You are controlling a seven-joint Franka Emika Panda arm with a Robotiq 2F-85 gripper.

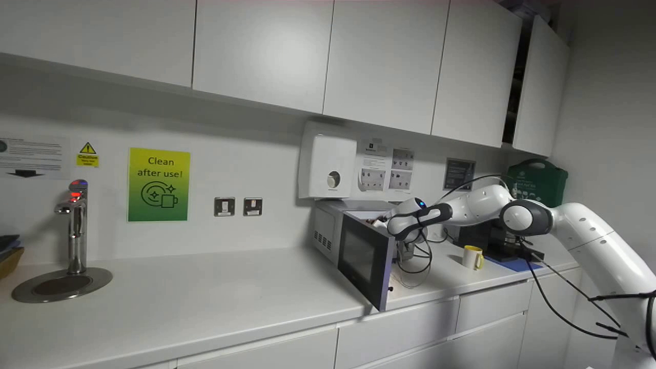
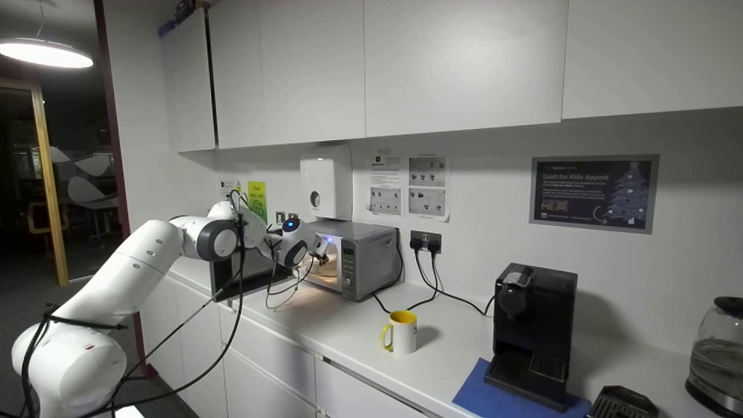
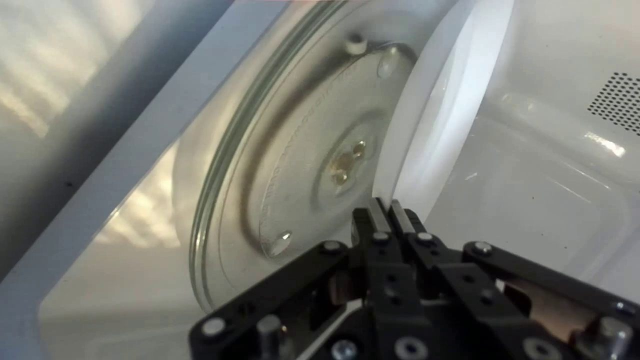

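Observation:
In the wrist view, my gripper is shut on the rim of a white dish, a plate or shallow bowl. The dish stands steeply tilted, and its edge runs up from the fingertips. Beneath it lies the microwave's round glass turntable, partly covered by the dish. I cannot tell whether dish and turntable touch. The grey microwave is lit inside, with its dark door swung wide. From exterior view 1 the door hides most of my gripper; in exterior view 2 the gripper is at the lit opening.
A white mug with a yellow inside stands on the counter near the microwave. Farther along are a black coffee machine and a glass jug. The microwave's front frame runs close beside the turntable. Left of the door, the counter is clear.

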